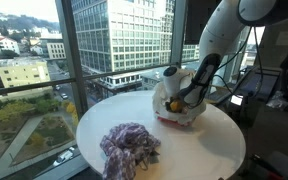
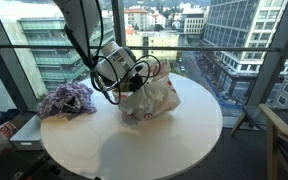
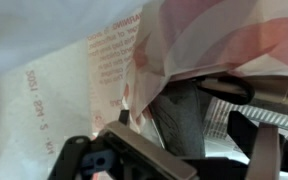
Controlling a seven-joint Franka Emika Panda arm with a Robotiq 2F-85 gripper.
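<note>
A white plastic bag [image 2: 156, 98] with red print stands on the round white table, its mouth toward my arm. In exterior view 1 something orange-yellow [image 1: 181, 109] shows at the bag. My gripper is open and down at the bag, its dark fingers [image 3: 134, 150] spread apart. Printed red lettering covers the bag's inner side [image 3: 104, 72] in the wrist view. Ahead of the fingers are a dark grey item [image 3: 180, 115] and a black loop [image 3: 227, 88]. I cannot tell what they are, and nothing shows gripped.
A crumpled purple-and-white checked cloth [image 1: 130, 148] lies near the table's edge, well apart from the bag. The white table [image 2: 114, 150] is otherwise bare in front of the bag. Tall windows stand behind, and a wooden chair [image 2: 282, 130] is off to one side.
</note>
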